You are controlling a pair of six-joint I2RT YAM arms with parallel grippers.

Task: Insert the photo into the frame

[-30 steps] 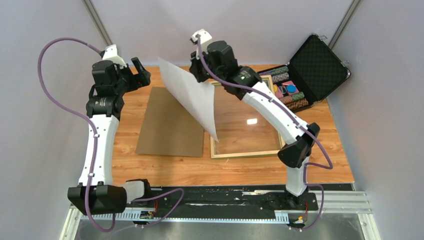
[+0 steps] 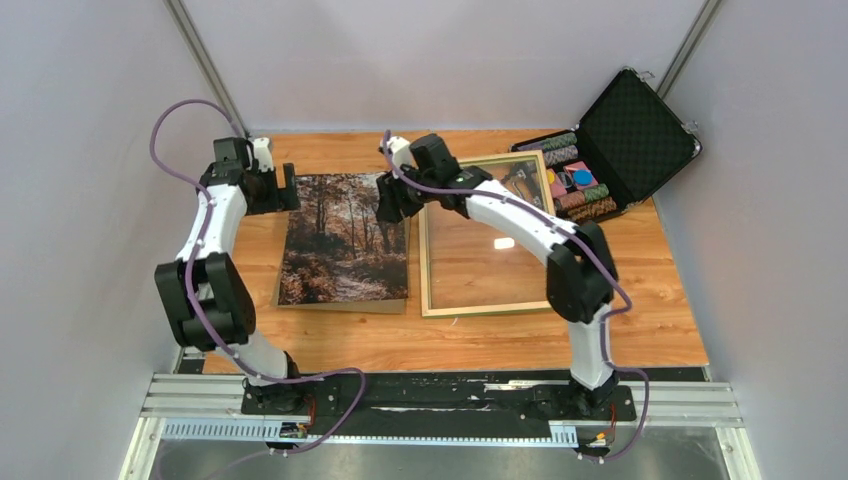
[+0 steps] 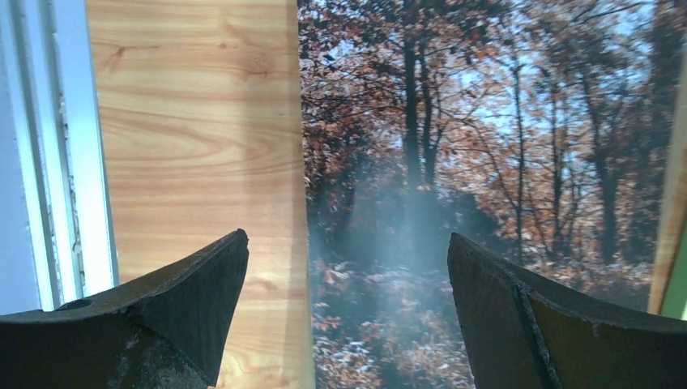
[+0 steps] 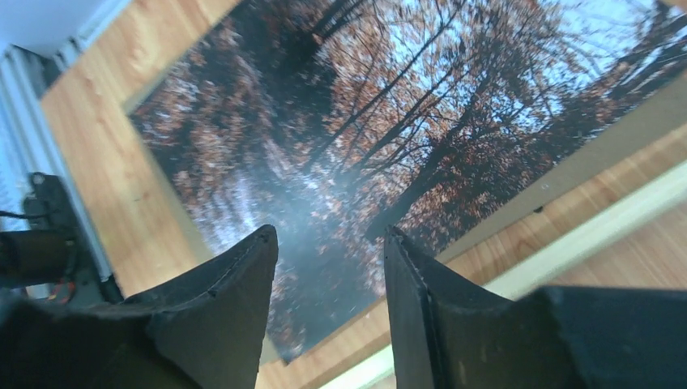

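The forest photo [image 2: 345, 240] lies picture side up on the brown backing board [image 2: 345, 306], whose edge shows along the bottom. Beside them, on the right, is the wooden frame [image 2: 426, 265] with a clear pane in it. My left gripper [image 2: 282, 198] stands open above the photo's left edge; in the left wrist view that edge runs between its spread fingers. Over the photo's upper right part is my right gripper [image 2: 388, 203]. The right wrist view has a gap between its fingers, with the photo surface and a strip of wooden table visible beyond them.
An opened black case [image 2: 640, 137] with poker chips stands at the back right, close to the frame's corner. Bare wooden table [image 2: 330, 345] lies in front of the photo. Walls close in on the left, right and back.
A second ago the photo hung white side out from the right gripper; now it lies on the board. The left gripper has come down; the right has moved left.
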